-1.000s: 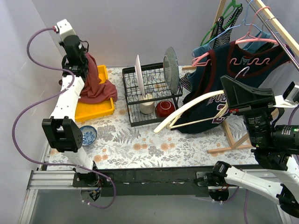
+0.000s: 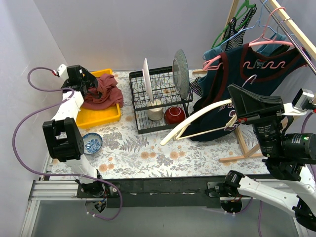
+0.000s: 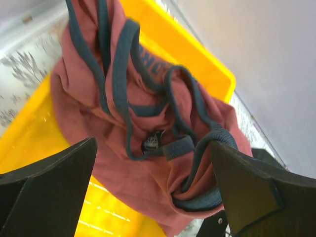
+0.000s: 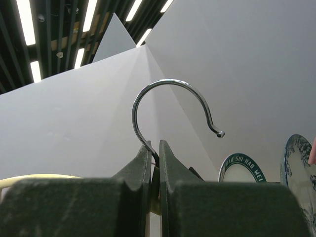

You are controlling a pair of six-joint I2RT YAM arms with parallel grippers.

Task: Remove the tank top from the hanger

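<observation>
In the top view a reddish tank top (image 2: 103,94) with dark trim lies crumpled in the yellow tray (image 2: 96,116); in the left wrist view its folds (image 3: 89,113) fill the tray. My left gripper is open over it, fabric lying between and beneath its fingers. My right gripper is shut on a pale cream hanger (image 2: 195,118), whose metal hook (image 4: 170,81) rises above the fingertips. The hanger carries no garment that I can see and hangs in front of the clothes rack.
A black dish rack (image 2: 143,129) with plates and bowls stands in the centre. A blue bowl (image 2: 92,143) sits front left. The clothes rack (image 2: 291,24) at right holds several garments on hangers. The front middle of the table is clear.
My left arm has moved down toward the front and lower over the reddish top, which now lies lower in the tray. My right arm with the hanger has shifted slightly left.
</observation>
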